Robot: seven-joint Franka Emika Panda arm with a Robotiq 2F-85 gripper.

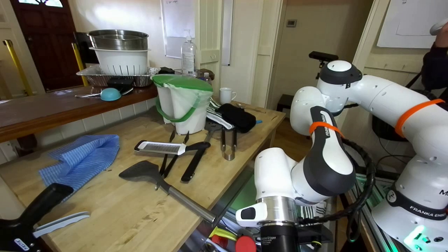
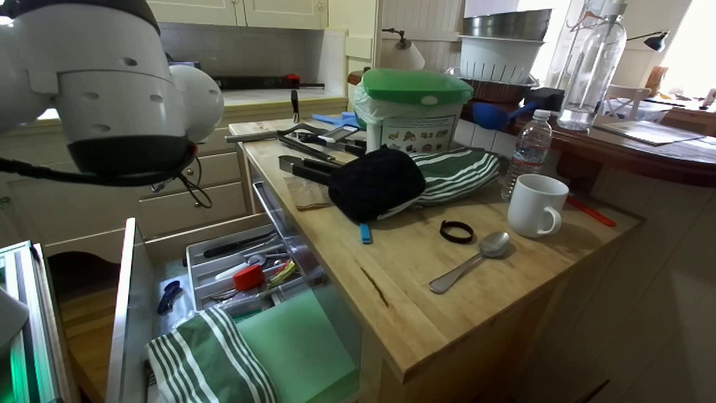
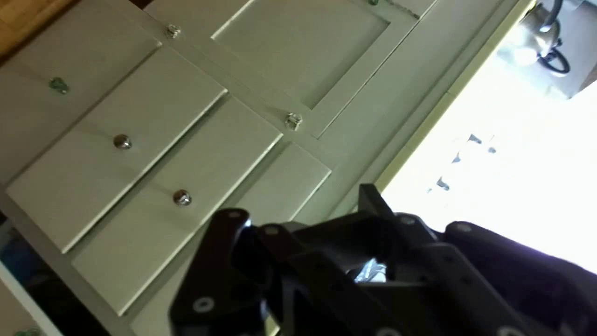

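Note:
My gripper fills the lower part of the wrist view, dark and blurred. It looks shut, and nothing clear shows between its fingers. In exterior view 1 only its black body [image 1: 279,239] shows at the bottom edge, over the open drawer; the fingertips are cut off there. Inside the drawer, exterior view 2 shows a green-and-white striped cloth [image 2: 211,356] beside a green board or mat [image 2: 295,336]. A grey utensil tray [image 2: 194,262] behind them holds a red-topped item [image 2: 248,277] and other utensils.
The wooden counter [image 1: 113,214] holds a spatula [image 1: 142,170], a grater [image 1: 161,147], tongs [image 1: 229,147], a blue cloth [image 1: 84,155] and a green-lidded bin [image 1: 189,109]. A white mug [image 2: 537,205] and a spoon [image 2: 470,262] lie towards its other end.

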